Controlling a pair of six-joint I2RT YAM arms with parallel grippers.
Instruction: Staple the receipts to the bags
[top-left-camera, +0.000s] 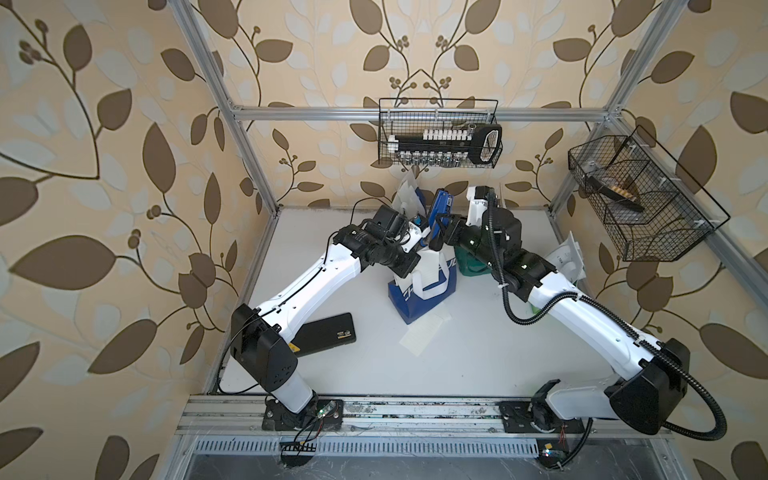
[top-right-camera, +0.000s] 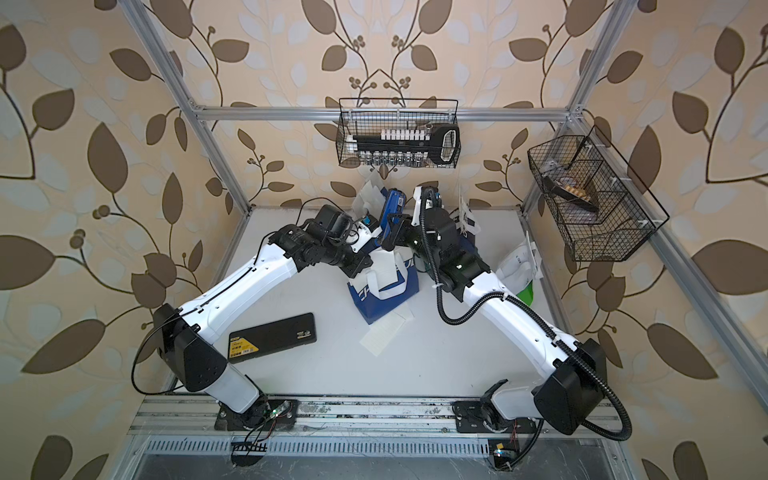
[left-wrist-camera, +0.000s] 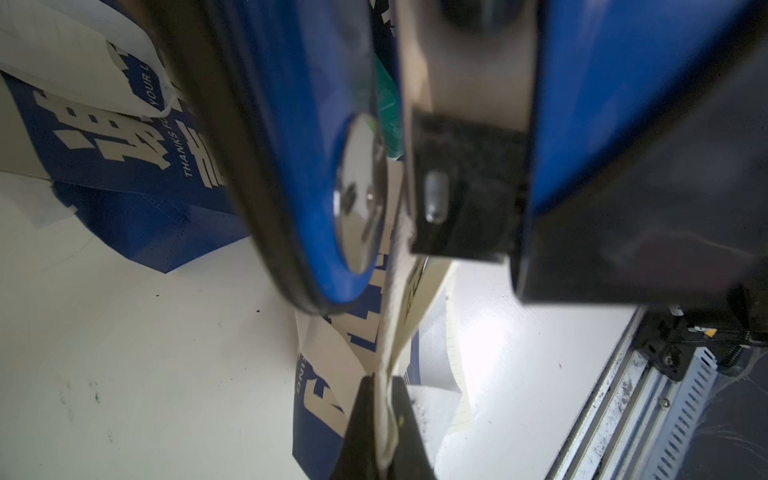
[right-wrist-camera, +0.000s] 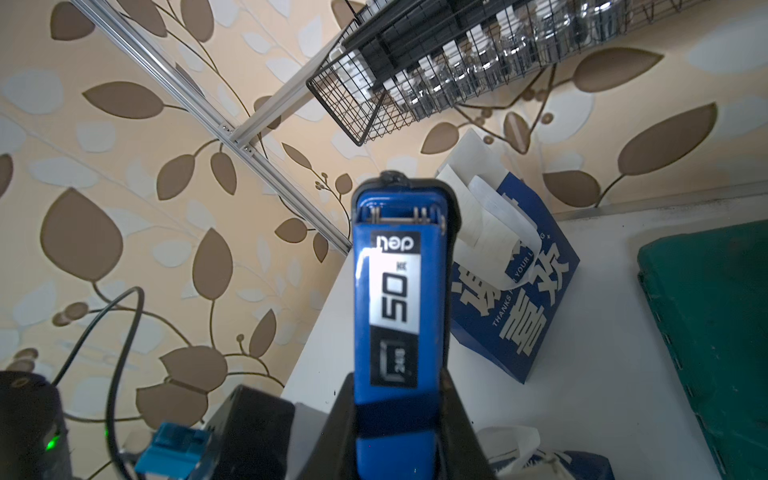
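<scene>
A blue-and-white paper bag (top-left-camera: 416, 304) stands mid-table. My left gripper is shut on the thin upper edge of that bag, with a pale paper slip (left-wrist-camera: 429, 292) lying along it. My right gripper is closed around a blue stapler (right-wrist-camera: 400, 320). In the left wrist view, the stapler's two arms (left-wrist-camera: 320, 160) straddle the bag's edge, which runs up into the gap between them. Whether they press on the paper cannot be told. Another pale slip (top-left-camera: 424, 332) lies flat in front of the bag.
Behind stands another blue bag (right-wrist-camera: 528, 320) with white paper at its top. A green case (top-left-camera: 472, 262) is partly hidden by the right arm. A black box (top-left-camera: 324, 332) lies front left. Wire baskets (top-left-camera: 438, 132) hang on the back frame. The front right table is clear.
</scene>
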